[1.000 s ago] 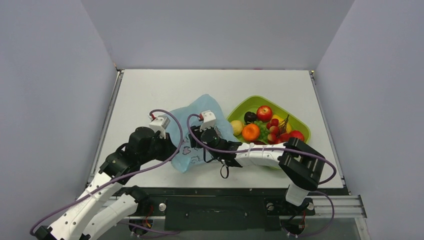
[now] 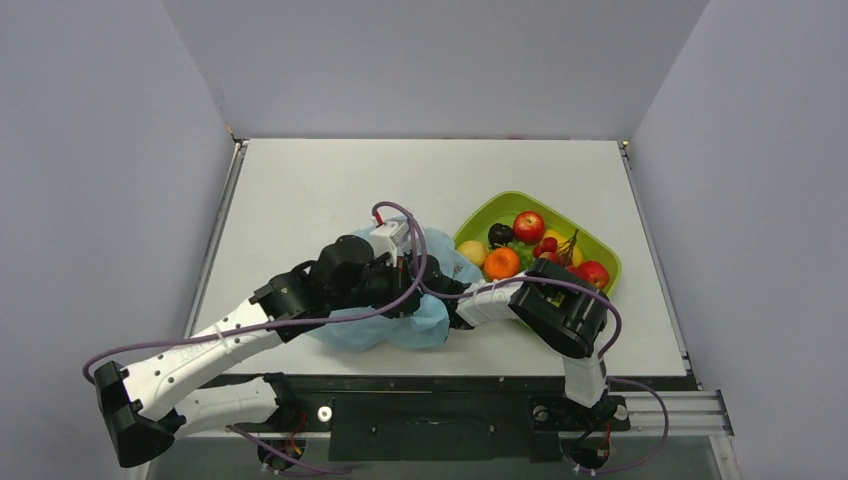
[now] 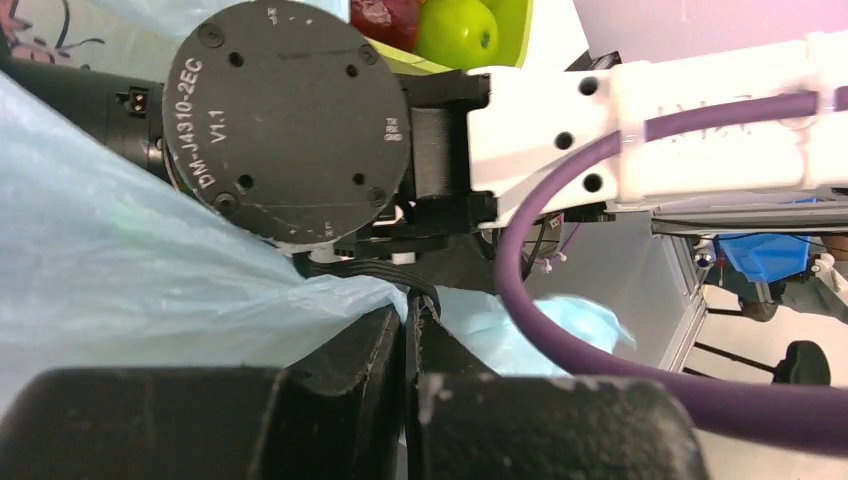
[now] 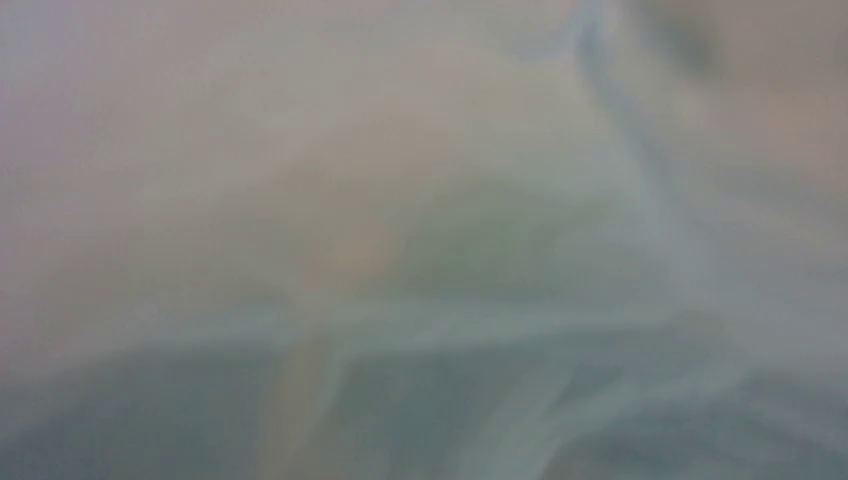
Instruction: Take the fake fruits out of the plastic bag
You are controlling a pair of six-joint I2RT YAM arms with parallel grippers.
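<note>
The light blue plastic bag (image 2: 385, 335) is bunched at the front centre beneath both arms. My left gripper is shut, with a fold of the bag (image 3: 150, 280) at its fingertips. My right arm (image 2: 500, 295) reaches into the bag just beside and under the left one; its gripper is hidden in the top view, and its wrist view shows only blurred translucent plastic. Fake fruits lie in a green bowl at the right, among them an orange (image 2: 502, 263), a red apple (image 2: 529, 227) and a green apple (image 3: 455, 30).
The green bowl (image 2: 482, 215) sits right of the bag, partly under my right arm. The white table (image 2: 320, 180) is clear at the back and left. Grey walls stand on three sides.
My left gripper has moved right and over the right wrist, drawing up the bag. The right arm has shifted slightly, and the bag is more bunched toward the front.
</note>
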